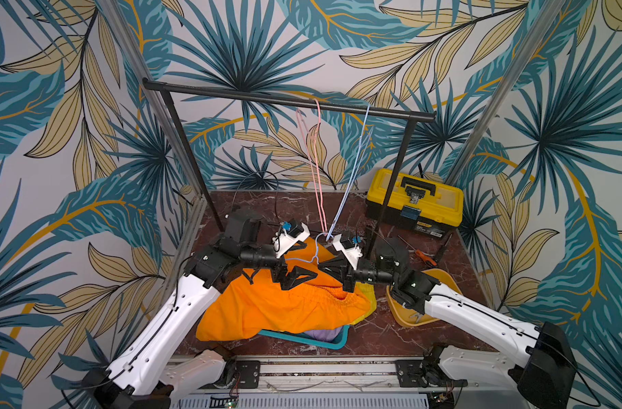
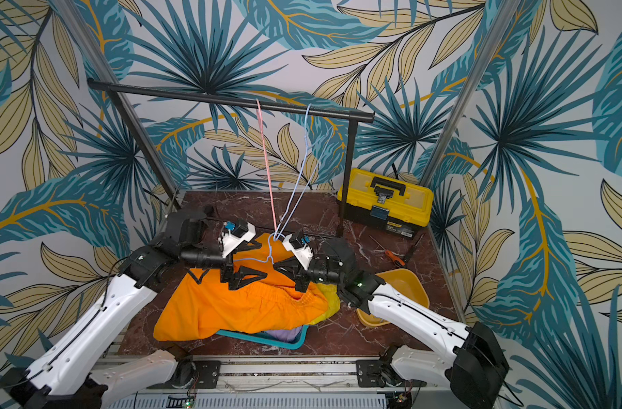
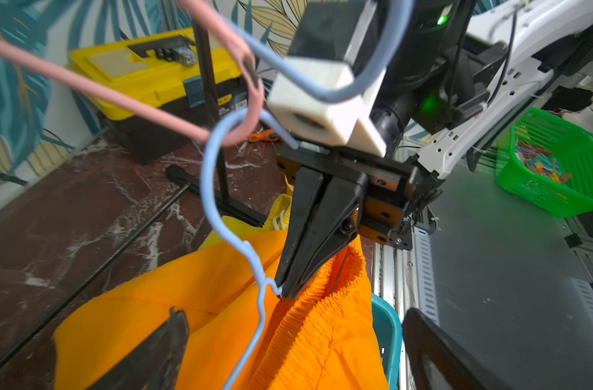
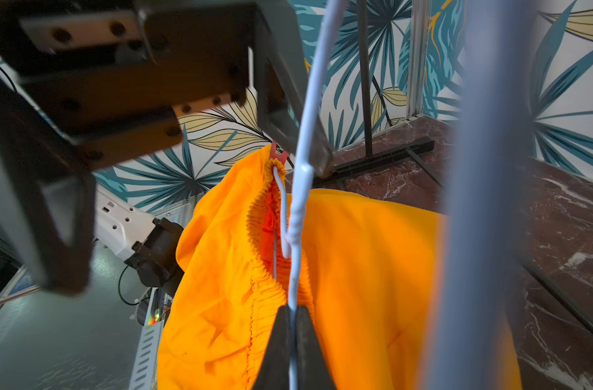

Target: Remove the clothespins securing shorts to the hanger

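Note:
Orange shorts (image 1: pixel 270 306) with a gathered waistband lie spread over a teal tray (image 1: pixel 307 340). A blue wire hanger (image 3: pixel 256 263) runs down into their waist and is looped at its hook through a pink one (image 3: pixel 108 91). My right gripper is shut on the thin blue wire, just below the twisted neck. Facing it from the left, my left gripper (image 1: pixel 309 260) stands open above the waistband, its fingers (image 3: pixel 157 354) wide apart and holding nothing. A red-pink clothespin shows on the shorts' waistband; parts of the waistband are hidden by the arms.
A dark rail (image 1: pixel 256 96) carries the pink and blue loops. The yellow-black toolbox (image 1: pixel 414 203) and an orange-yellow bowl (image 1: pixel 401 315) stand to the right. A green basket (image 3: pixel 536 188) holds small coloured pieces. Yellow cloth (image 1: pixel 367 303) lies beside the shorts.

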